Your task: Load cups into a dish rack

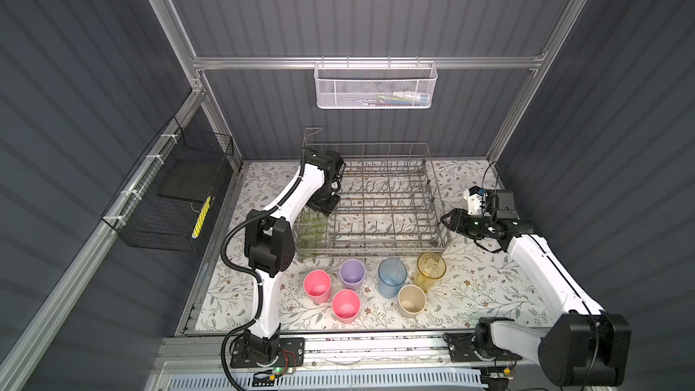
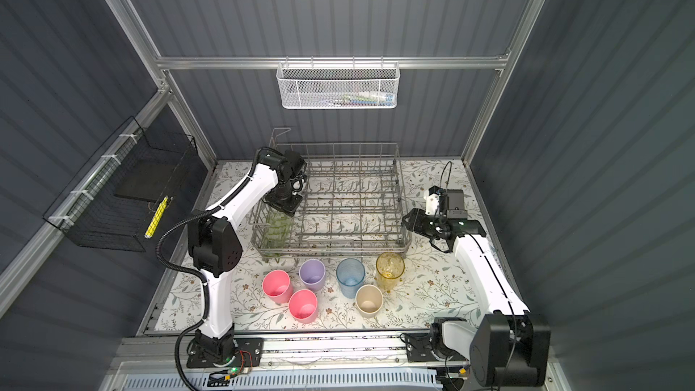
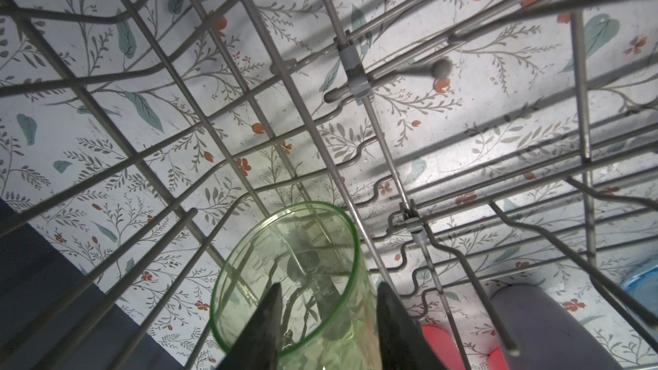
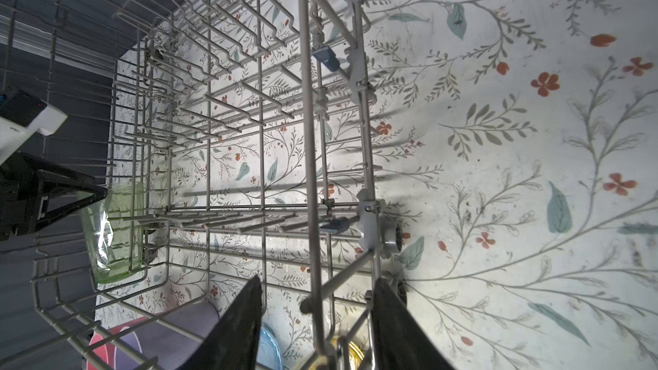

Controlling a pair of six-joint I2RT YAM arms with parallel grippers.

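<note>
A wire dish rack (image 1: 380, 253) fills the middle of the table. My left gripper (image 1: 325, 206) is at its left side, shut on a clear green cup (image 3: 274, 267) lying on its side in the rack, mouth toward the back. Along the front outside the rack are two pink cups (image 1: 317, 286) (image 1: 346, 306), a purple cup (image 1: 352, 275), a blue cup (image 1: 391, 281), a beige cup (image 1: 411, 302) and a yellow cup (image 1: 429, 275). My right gripper is at the rack's right edge, open, with a vertical rack wire showing between its fingertips.
A white mesh basket (image 1: 373, 83) hangs on the back wall, a black wire basket (image 1: 152, 217) on the left wall. Bare table (image 2: 449, 289) shows right of the cups.
</note>
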